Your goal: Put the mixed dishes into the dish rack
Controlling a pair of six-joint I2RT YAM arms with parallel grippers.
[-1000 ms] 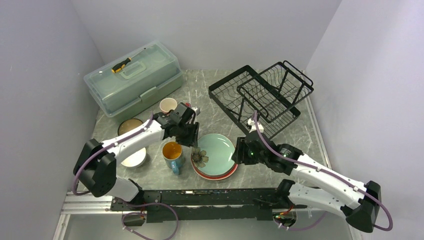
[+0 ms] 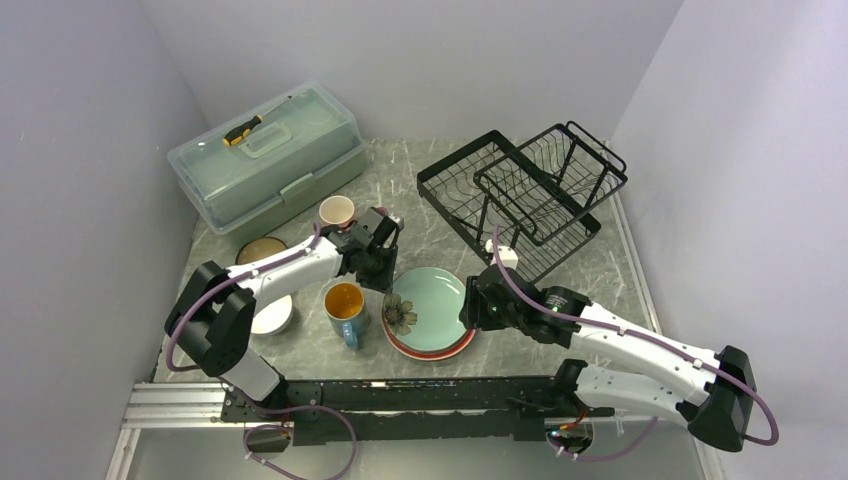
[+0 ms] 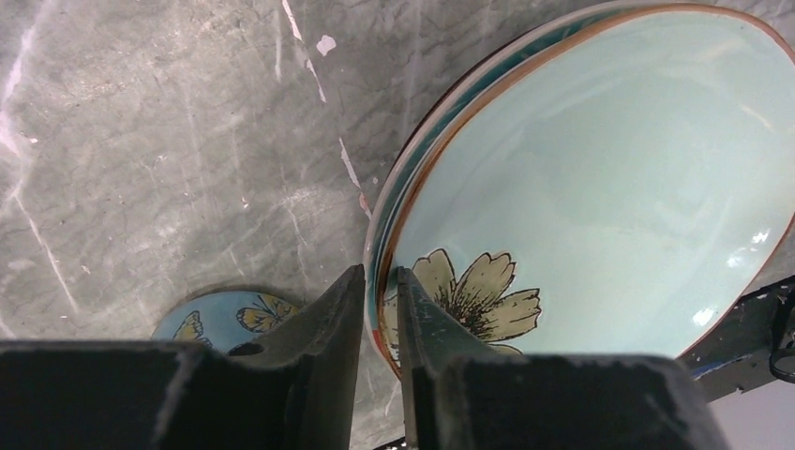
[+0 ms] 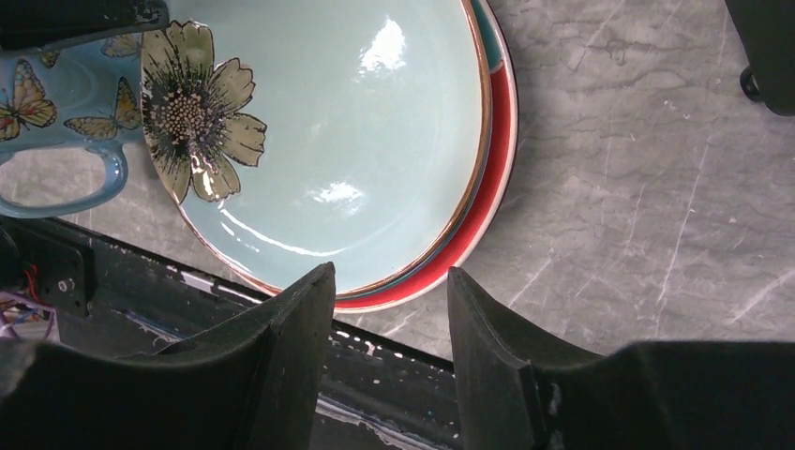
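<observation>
A stack of plates (image 2: 433, 308) lies at the front middle, a pale flowered plate on top of a red one. My left gripper is part open at the stack's left edge; its left fingertip is just outside the rims and its right one on the top plate's edge. My right gripper hovers at the stack's right side, fingertips apart over the front rim; whether anything is between them is unclear. The black dish rack (image 2: 450, 180) stands at the back right.
A blue mug (image 2: 349, 325), white bowl (image 2: 271, 322), tan-rimmed dish (image 2: 260, 250) and cup (image 2: 336, 209) are on the left. A lidded box (image 2: 270, 170) with a screwdriver is at the back left. Grey walls surround the counter.
The left arm's elbow has swung toward the right, its gripper shifting slightly at the plate edge. My right gripper has moved slightly left and its arm's rear has risen in the view.
</observation>
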